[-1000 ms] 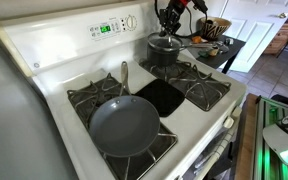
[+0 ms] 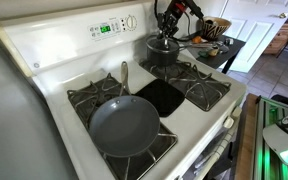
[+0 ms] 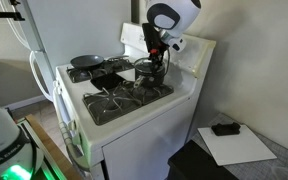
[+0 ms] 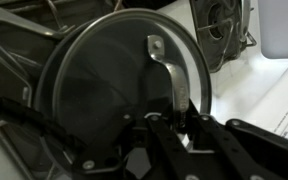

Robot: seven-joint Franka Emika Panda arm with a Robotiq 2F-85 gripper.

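Observation:
A dark pot stands on the stove's back right burner, covered by a glass lid with a metal rim. Across the lid arches a curved metal handle. My gripper is low over the lid, shut at the near end of this handle. Its black fingers hide that end, so whether the handle lies between them is unclear. From the other side, the gripper appears directly above the pot.
A grey frying pan rests on the left burners. Between the burner grates lies a dark flat griddle. The front right grate is bare. Behind the pot rises the stove's control panel.
My gripper has come down slightly towards the lid over the last second. The pot and the frying pan show no clear movement.

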